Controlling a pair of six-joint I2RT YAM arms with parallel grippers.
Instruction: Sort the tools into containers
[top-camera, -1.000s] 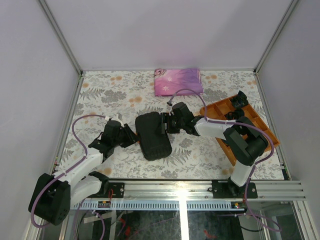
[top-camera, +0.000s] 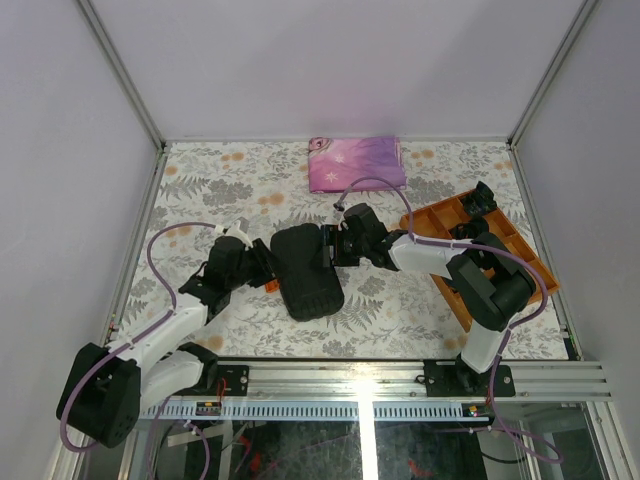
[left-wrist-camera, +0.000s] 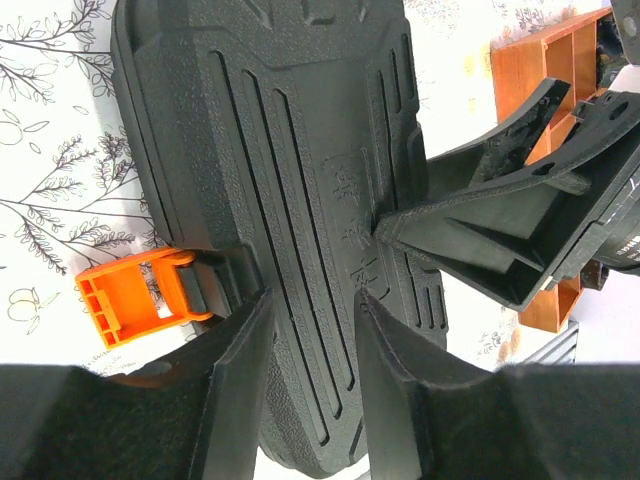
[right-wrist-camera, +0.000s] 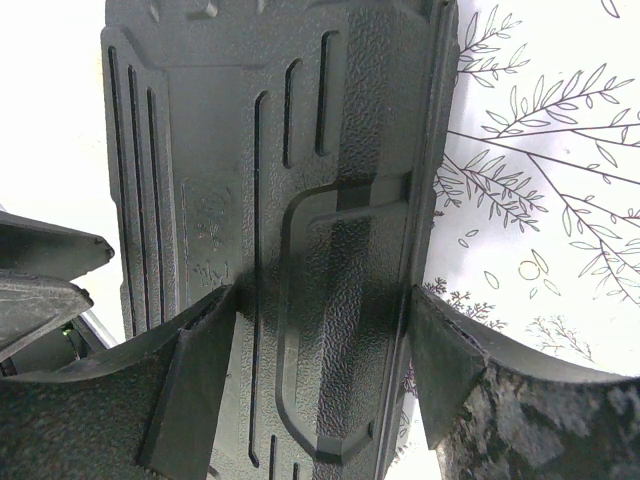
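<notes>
A black ribbed case lies closed at the middle of the table. On its left side an orange latch sticks outward, swung away from the case's side. My left gripper is part open over the left part of the case, with nothing held between its fingers; the latch is outside them. From the other side, my right gripper is shut on the case, gripping its right part between the fingers. The case's contents are hidden. An orange compartment box stands at the right, partly covered by my right arm.
Black items sit in the orange box's far compartments. A folded purple-pink cloth lies at the back. Patterned tabletop is bare at the back left and in front of the case.
My left gripper has shifted slightly toward the back, and the orange latch is now exposed in front of it. The case and the right arm look unchanged.
</notes>
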